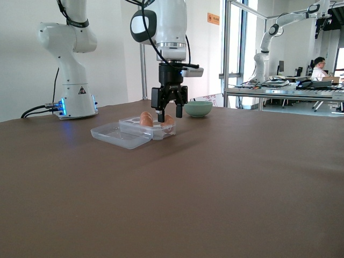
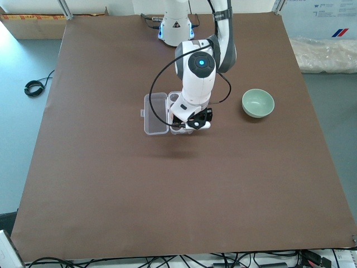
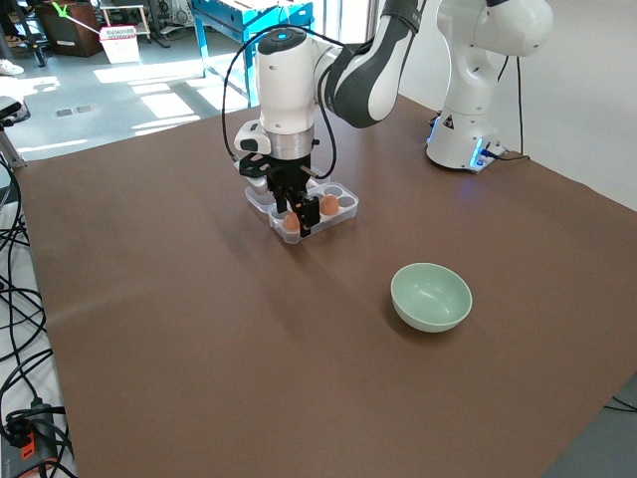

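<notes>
A clear plastic egg carton (image 2: pixel 156 114) sits on the brown table with its lid open, holding eggs (image 1: pixel 146 120) in its cups. My gripper (image 1: pixel 169 115) hangs pointing down over the carton, its two black fingers apart. In the top view an egg is visible between them. The left view hides the fingertips under the wrist. A pale green bowl (image 2: pixel 257 103) stands empty on the table, apart from the carton.
My white arm's base (image 1: pixel 75 105) stands behind the carton, with cables. The front of the table (image 2: pixel 178 190) is bare. Cables lie beyond the table's edge.
</notes>
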